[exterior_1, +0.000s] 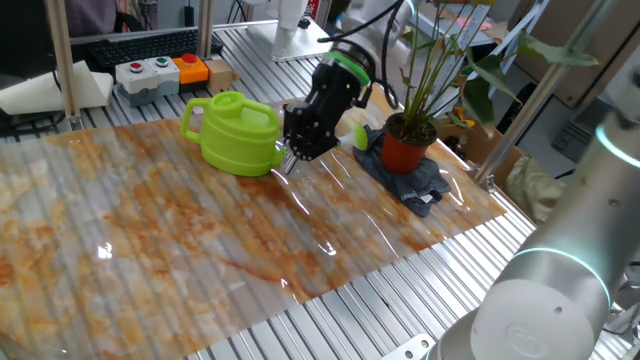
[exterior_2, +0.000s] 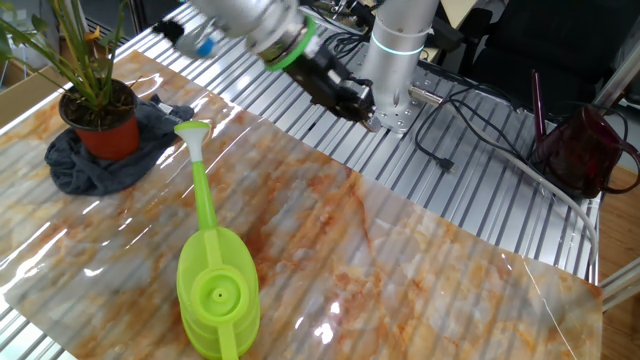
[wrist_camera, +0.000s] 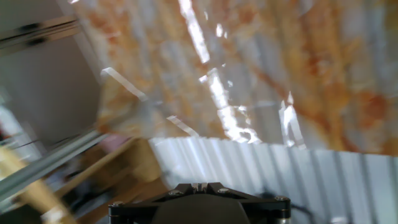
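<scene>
A bright green watering can (exterior_1: 238, 135) stands upright on the marbled sheet; its spout (exterior_2: 205, 195) points toward the plant. The plant sits in an orange-brown pot (exterior_1: 404, 152) on a dark grey cloth (exterior_2: 78, 165). My gripper (exterior_1: 290, 162) hangs above the table, hiding part of the spout in the first exterior view. The second exterior view shows the gripper (exterior_2: 372, 124) well apart from the can. At the bottom of the wrist view, the gripper is shut, with nothing visible between its fingers.
A dark red watering can (exterior_2: 582, 150) stands beside the ribbed metal table near a cable (exterior_2: 440, 160). Button boxes (exterior_1: 148, 80) sit at the back edge. The marbled sheet (exterior_1: 120, 250) is bare across its front and left.
</scene>
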